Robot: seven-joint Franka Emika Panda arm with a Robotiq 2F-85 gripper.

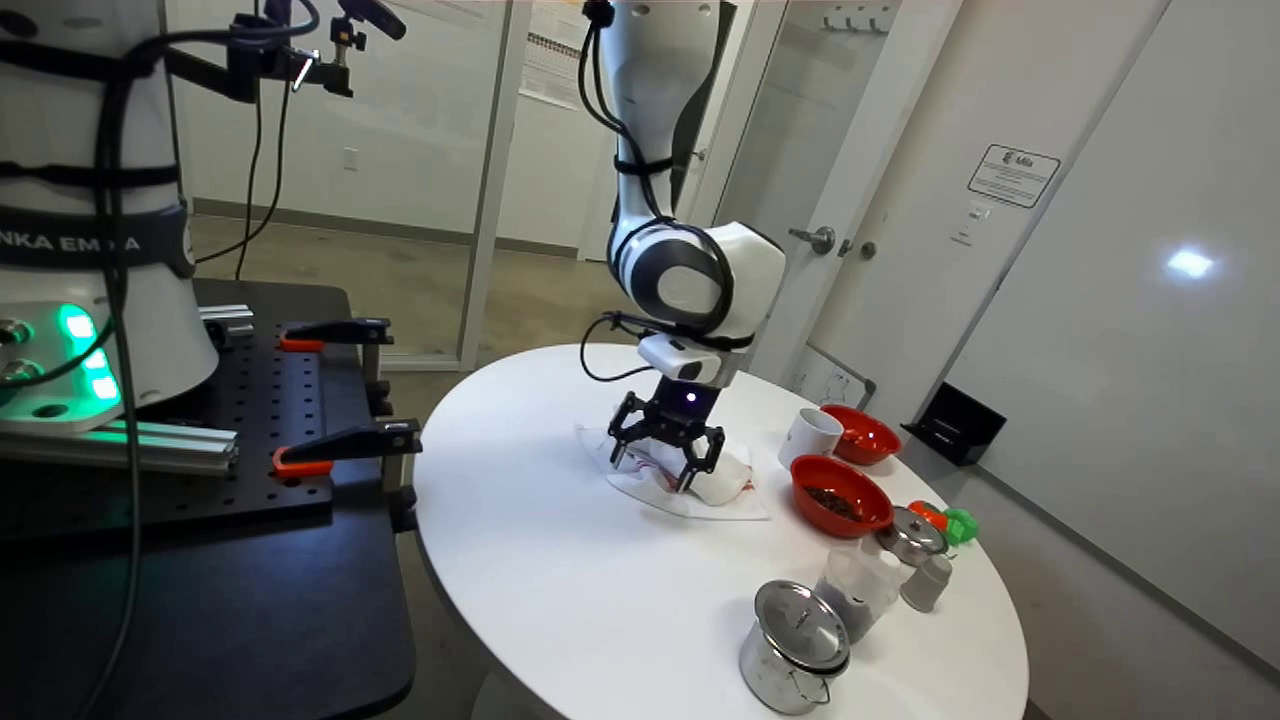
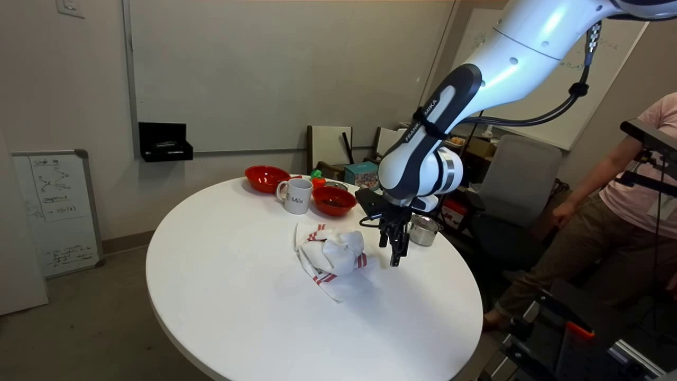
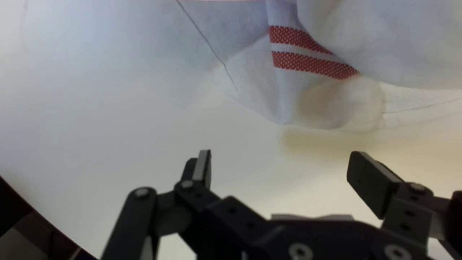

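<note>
A white towel with red stripes lies crumpled and partly folded on the round white table. My gripper hangs beside the towel in exterior view 2, on the side of the lidded pot. From exterior view 1 the gripper covers part of the cloth. In the wrist view the towel's striped edge lies beyond the fingertips, and only bare table shows between the widely parted fingers. The fingers are open and hold nothing.
Two red bowls, one with dark bits inside, and a white mug stand past the towel. A lidded steel pot, a clear container and a grey cup stand near the rim. The table's near-left side is clear.
</note>
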